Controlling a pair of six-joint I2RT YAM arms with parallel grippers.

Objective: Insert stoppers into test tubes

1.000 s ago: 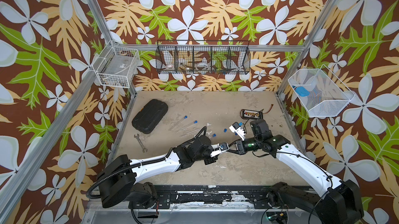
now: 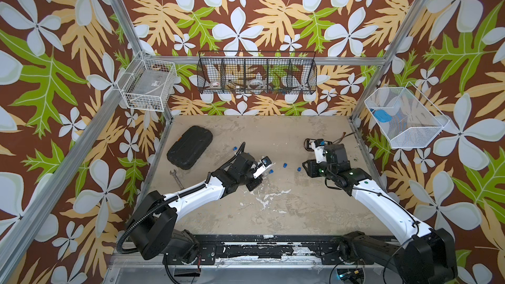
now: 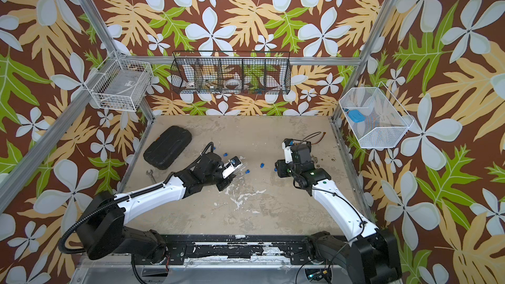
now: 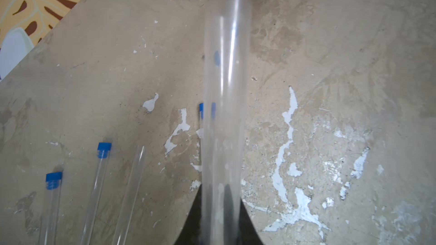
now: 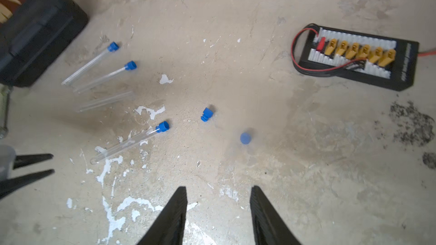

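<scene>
My left gripper is shut on a clear test tube (image 4: 224,122), which points up the left wrist view; no blue shows on its end. Stoppered tubes (image 5: 91,64) lie on the table in the right wrist view. Among them lies a clear tube (image 5: 104,101) without a stopper. Two loose blue stoppers, one on its side (image 5: 207,114) and one seen end-on (image 5: 245,138), lie ahead of my right gripper, which stands open with nothing between its fingers.
A black connector board (image 5: 358,56) with a cable is at the back right. A black case (image 2: 190,147) and a wrench (image 2: 176,178) lie on the left. Wire baskets (image 2: 256,73) hang along the back wall. The front of the table is clear.
The grippers, close together at mid-table before, have separated. My left gripper has moved left and back, over the lying tubes; my right one has moved right and back.
</scene>
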